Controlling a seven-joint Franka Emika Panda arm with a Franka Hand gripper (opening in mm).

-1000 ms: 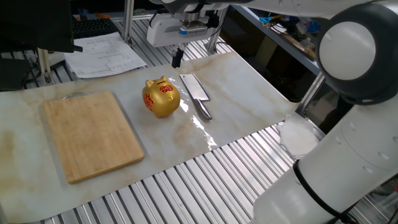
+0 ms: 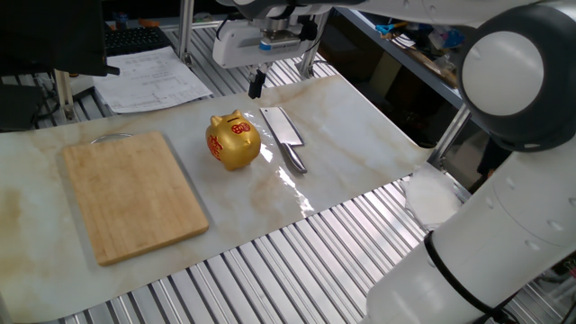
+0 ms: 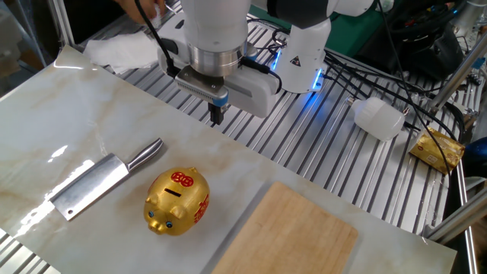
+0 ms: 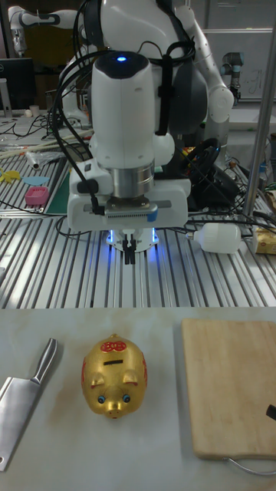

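My gripper hangs in the air with its two dark fingers close together, shut, and nothing shows between them. A golden piggy bank with red markings and a slot on top stands upright on the marble-patterned mat. Beside it lies a cleaver with a broad steel blade and metal handle, flat on the mat. On the piggy bank's other side rests a wooden cutting board with a metal loop handle. The gripper touches none of these things.
The marble-patterned mat covers part of a slatted metal table. Papers lie beyond the mat in the first exterior view. A white bulb-shaped object and a gold packet sit on the slats near cables.
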